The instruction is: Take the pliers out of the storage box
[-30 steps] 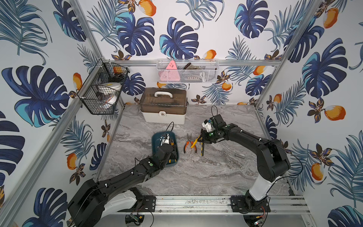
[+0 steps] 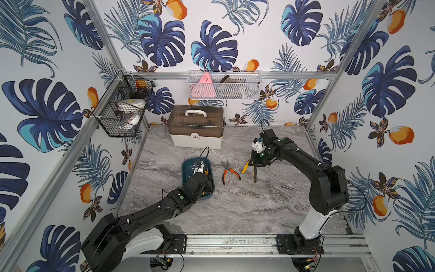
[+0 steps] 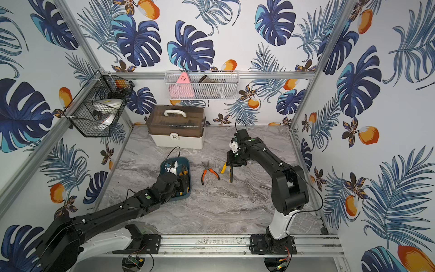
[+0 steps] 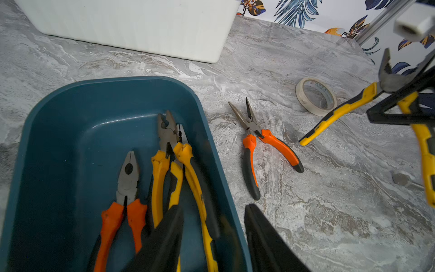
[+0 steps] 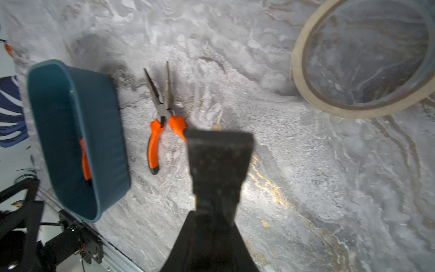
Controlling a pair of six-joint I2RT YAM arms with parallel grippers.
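Note:
The teal box (image 4: 68,190) holds orange-handled pliers (image 4: 111,222) and several yellow-handled pliers (image 4: 199,204). My left gripper is open low over its right part, nothing held. Orange-handled long-nose pliers (image 4: 283,149) lie on the table right of the box. My right gripper (image 2: 254,158) is raised to their right with yellow-handled pliers (image 4: 339,113) between its fingers, the handles spread and hanging down. In the right wrist view its dark fingertip hides much of what lies beneath.
A tape roll (image 4: 302,97) lies behind the loose pliers. The lidded toolbox (image 2: 194,127) stands at the back. A small metal piece (image 2: 286,186) lies at the right. The front middle of the table is clear. Wire baskets (image 2: 225,86) hang on the walls.
My right gripper has moved right and up, away from the long-nose pliers, carrying the yellow pliers. The left arm has stayed still.

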